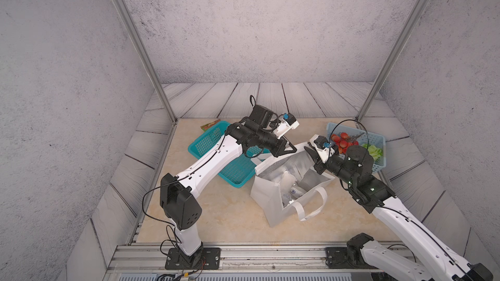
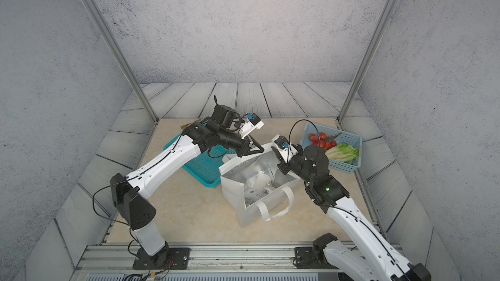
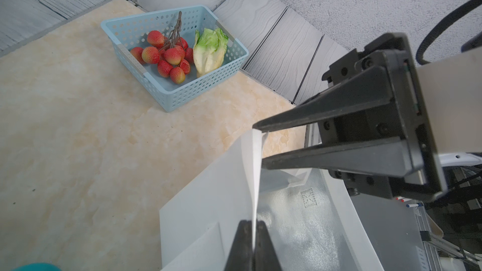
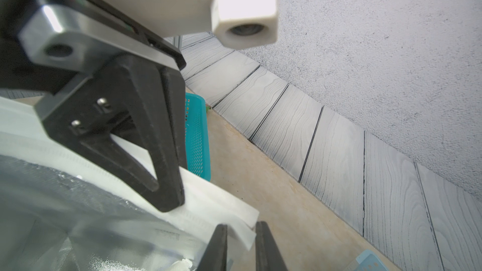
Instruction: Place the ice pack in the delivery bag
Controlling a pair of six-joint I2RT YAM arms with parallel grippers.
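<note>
The white delivery bag [image 1: 268, 205] stands open at the table's middle, silver-lined, with white and clear packs [image 1: 288, 181] inside; I cannot tell which is an ice pack. My left gripper is shut on the thin back rim of the bag [image 3: 200, 210]. My right gripper is part open at the rim's right corner [image 4: 236, 208], close to my left gripper; whether it touches the fabric is unclear.
A teal basket [image 1: 237, 171] sits left of the bag. A light blue basket [image 3: 165, 95] with red fruit [image 3: 173, 55] and lettuce [image 3: 208, 52] stands at the back right. Table space [image 1: 192, 218] is free at the front left.
</note>
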